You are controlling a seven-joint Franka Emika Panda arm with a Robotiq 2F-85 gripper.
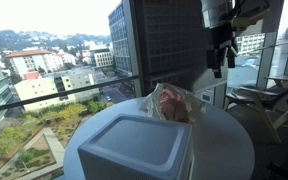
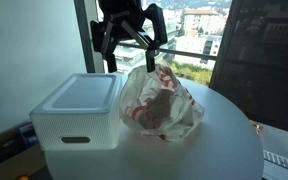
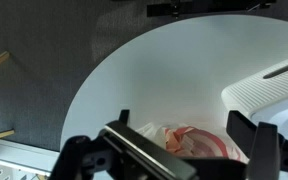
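My gripper (image 2: 131, 66) hangs open above the table, its two fingers wide apart and nothing between them. A crumpled white plastic bag with red print (image 2: 164, 108) sits on the round table beside a white lidded box (image 2: 76, 122). In the wrist view the bag (image 3: 196, 141) shows at the lower middle, partly hidden behind the gripper, and the box (image 3: 269, 92) is at the right edge. From exterior view 1, the gripper (image 1: 224, 70) is well above the table, up and to the right of the bag (image 1: 171, 103). What the bag holds cannot be made out.
The round white table (image 2: 224, 140) has bare room around the bag. A chair (image 1: 269, 100) stands beyond the table at the right in exterior view 1. Large windows with a city outside lie behind.
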